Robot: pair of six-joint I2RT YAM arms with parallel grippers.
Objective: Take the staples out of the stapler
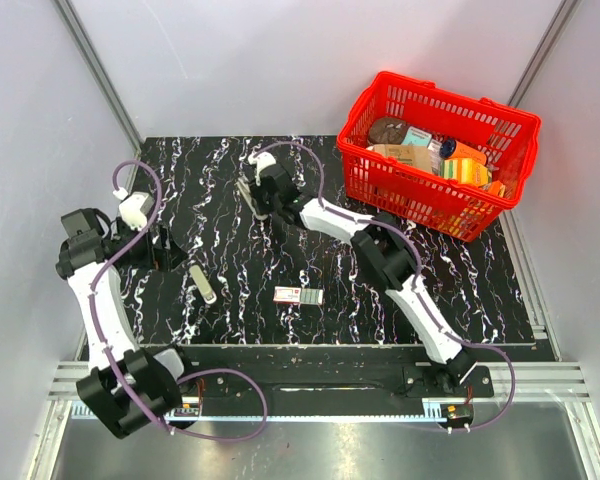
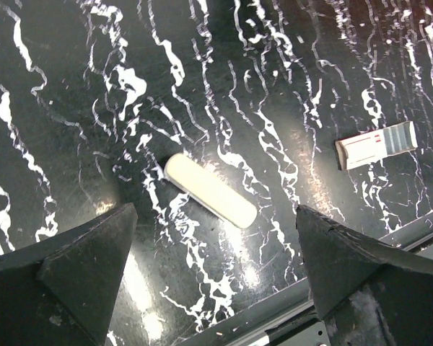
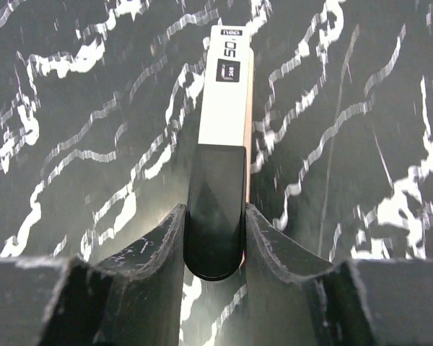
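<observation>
Gripped at its black end, the white-and-black stapler points away from my right gripper, whose fingers press on both its sides. From above, only part of the stapler shows beside the right gripper near the table's back. My left gripper is open above the table at the left, nothing between its fingers. Below it lies a cream-coloured bar, seen in the top view as a pale bar. No staples can be made out in the stapler.
A small red-and-white box with a grey part lies near the front middle, apart from both grippers. The red basket full of packages takes up the back right. Black marbled table between them is bare.
</observation>
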